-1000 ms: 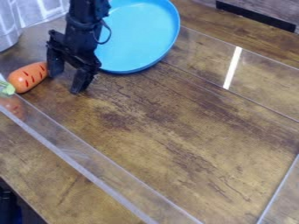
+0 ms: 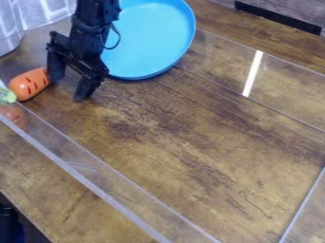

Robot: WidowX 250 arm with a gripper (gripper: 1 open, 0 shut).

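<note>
The black gripper (image 2: 70, 78) hangs low over the wooden table at the upper left, its two fingers spread apart, with no object visible between them. Just left of it lies an orange toy carrot (image 2: 30, 84) with pale green leaves, close beside the left finger. A blue plate (image 2: 159, 43) sits behind and to the right of the gripper, partly hidden by the arm.
A grey-and-white checked cloth hangs at the top left corner. Clear plastic edging (image 2: 121, 199) runs along the lower left, and another strip along the right. The middle and right of the wooden table (image 2: 203, 142) are bare.
</note>
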